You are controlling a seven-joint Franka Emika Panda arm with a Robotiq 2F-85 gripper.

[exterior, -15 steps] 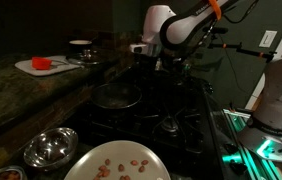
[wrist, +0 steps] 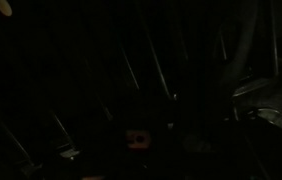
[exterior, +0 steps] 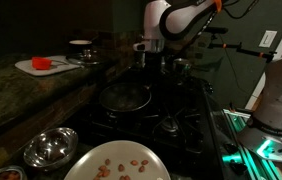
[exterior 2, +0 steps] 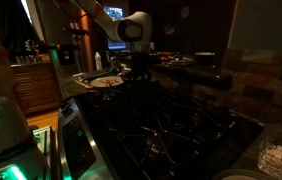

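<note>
A dark frying pan [exterior: 126, 97] sits over the back of the black stove [exterior: 171, 125], seen in exterior view 1. Behind it, my gripper [exterior: 157, 66] hangs low from the white wrist, pointing down. The fingers are shut, apparently on the pan's handle, though the contact is lost in shadow. In exterior view 2 the gripper [exterior 2: 140, 70] is a dark shape above the far end of the stove. The wrist view is almost black, with only faint grate lines. A white plate [exterior: 91, 171] with several small brownish pieces stands in front of the stove.
A metal bowl [exterior: 51, 148] stands left of the plate. On the ledge behind are a white tray with a red item [exterior: 43, 63] and a lidded pot [exterior: 81, 46]. Another pot [exterior: 181, 66] is at the back right.
The pan has shifted slightly right in exterior view 1, and the arm has moved a little too. The plate and bowl have stayed put.
</note>
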